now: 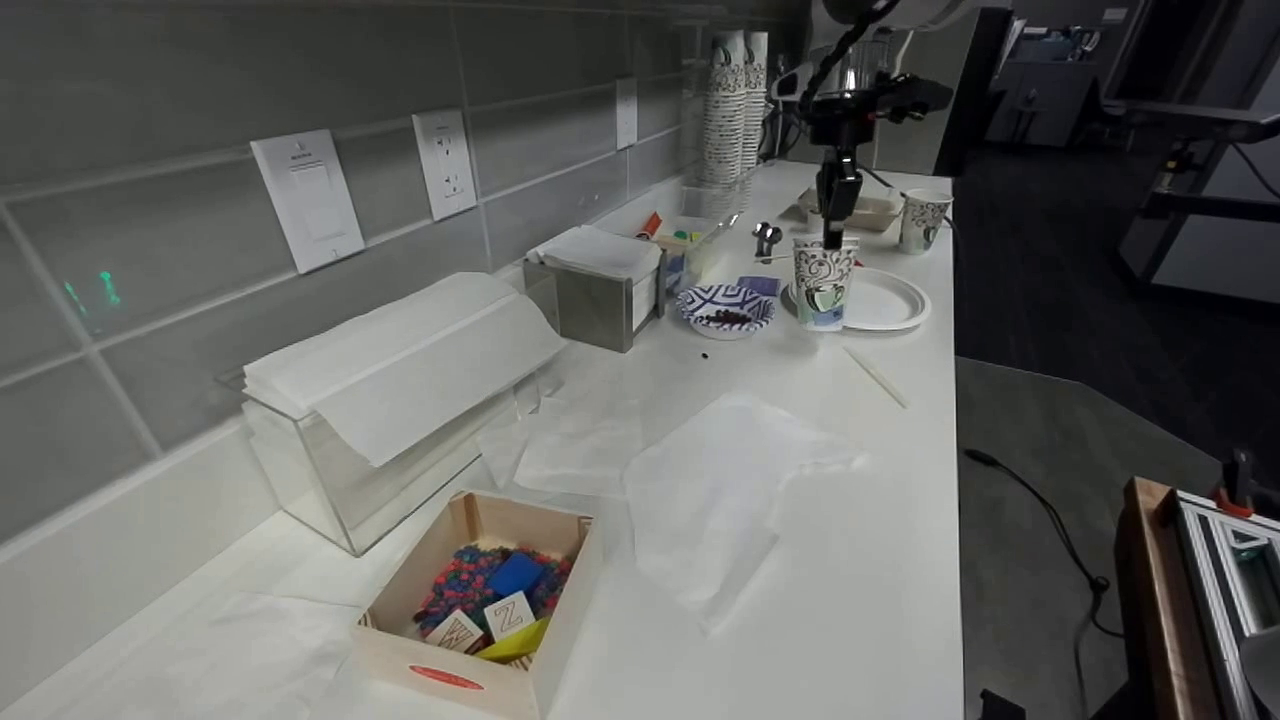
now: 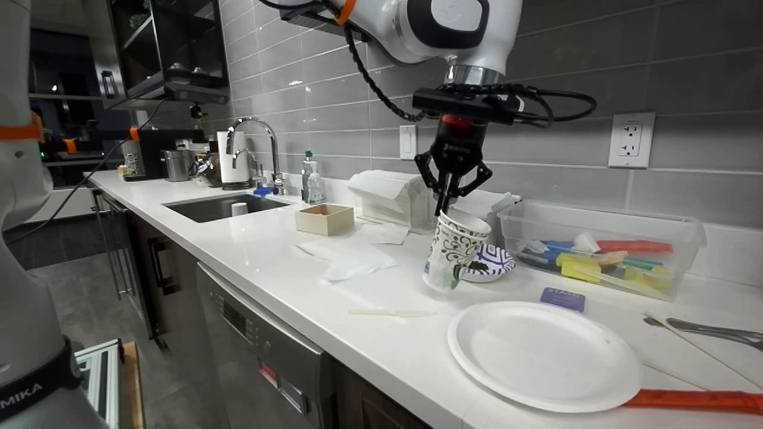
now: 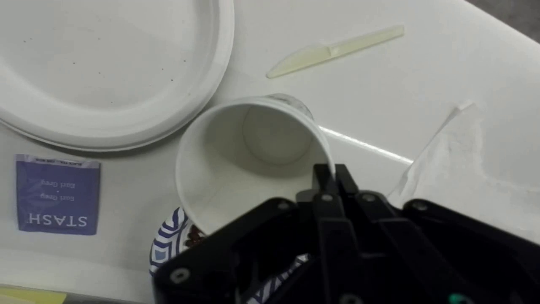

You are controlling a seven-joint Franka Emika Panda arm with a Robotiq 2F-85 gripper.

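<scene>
My gripper (image 2: 443,208) is shut on the rim of a patterned white paper cup (image 2: 452,256). Seen from the wrist, the fingertips (image 3: 322,175) pinch one side of the cup's wall, and the cup (image 3: 222,167) looks empty inside. It hangs tilted, its base apparently just above the counter. Behind it sits a blue-and-white patterned bowl (image 1: 726,306) with small dark red pieces in it, partly hidden by the cup in exterior view 2. A white paper plate (image 2: 543,354) lies close to the cup.
A purple tea packet (image 3: 58,195) lies near the plate and a pale plastic knife (image 3: 334,50) on the open counter. By the wall stand a clear bin (image 2: 594,243) of utensils and napkin holders (image 1: 408,360). A wooden box (image 1: 480,600) holds blocks.
</scene>
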